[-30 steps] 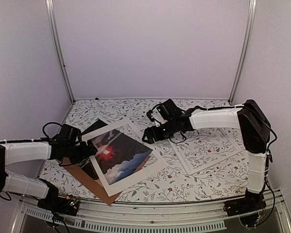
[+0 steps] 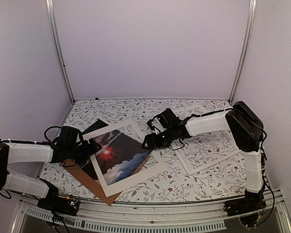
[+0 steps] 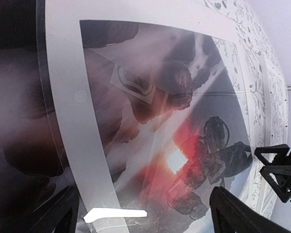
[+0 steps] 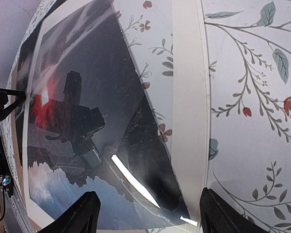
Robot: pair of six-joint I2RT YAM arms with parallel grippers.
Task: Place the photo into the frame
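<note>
The photo of a dark sky with a red glow and clouds point(image 2: 117, 158) lies askew under a white frame point(image 2: 131, 182), over a brown board, its dark part running out past the frame's left strip; patterned surface shows along one side inside the frame. My left gripper point(image 2: 88, 149) is open over the frame's left strip, seen also in the left wrist view point(image 3: 77, 121). My right gripper point(image 2: 149, 141) is open at the frame's right strip point(image 4: 188, 97), its fingertips low at the bottom of the right wrist view.
A second, pale frame point(image 2: 199, 168) lies on the right of the floral table point(image 2: 199, 189). Walls enclose the back and sides. The front right of the table is clear.
The right gripper has lowered toward the right strip of the frame, shifting slightly in the top view. The left gripper has moved very slightly. Photo and frame look nearly unchanged.
</note>
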